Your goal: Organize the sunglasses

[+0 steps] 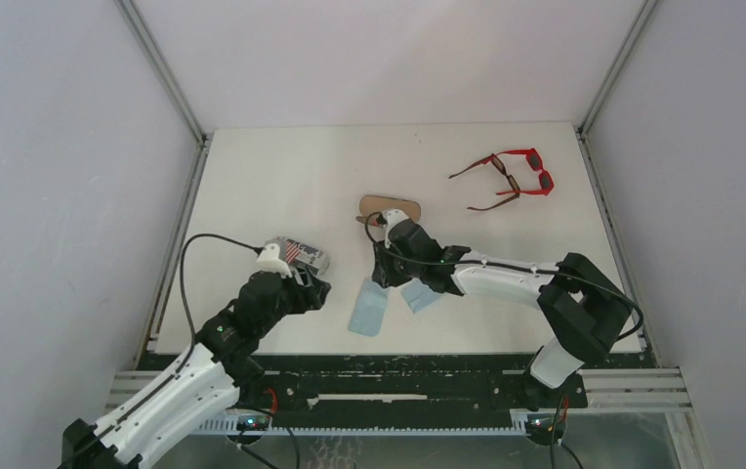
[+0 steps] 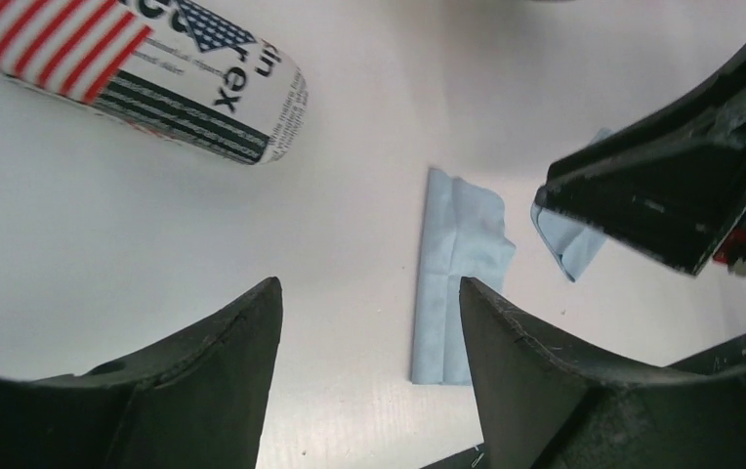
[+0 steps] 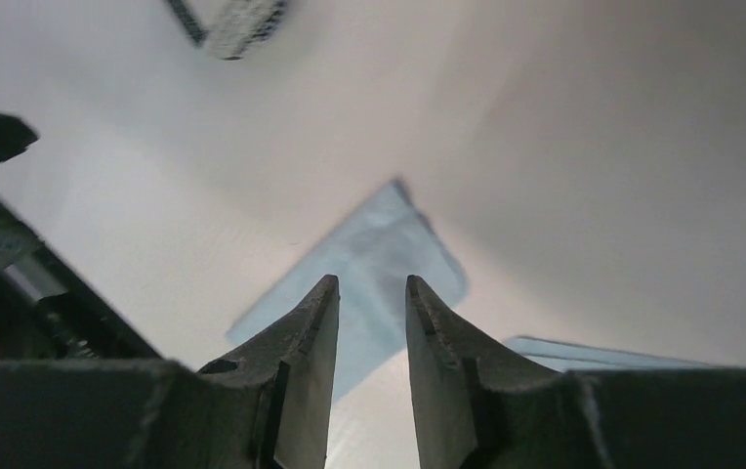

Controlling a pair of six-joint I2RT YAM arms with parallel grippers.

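Observation:
Red sunglasses (image 1: pixel 545 182) and brown sunglasses (image 1: pixel 509 183) lie overlapping at the back right. A tan open case (image 1: pixel 387 204) is at the centre, partly behind my right arm. Two blue cloths (image 1: pixel 368 306) (image 1: pixel 422 298) lie in front. A flag-printed case (image 2: pixel 193 98) lies left of them. My left gripper is open over bare table beside that case, nothing between its fingers. My right gripper is part open above a blue cloth, with no held thing visible.
The white table (image 1: pixel 281 166) is clear at back left. Walls and rails border it on three sides.

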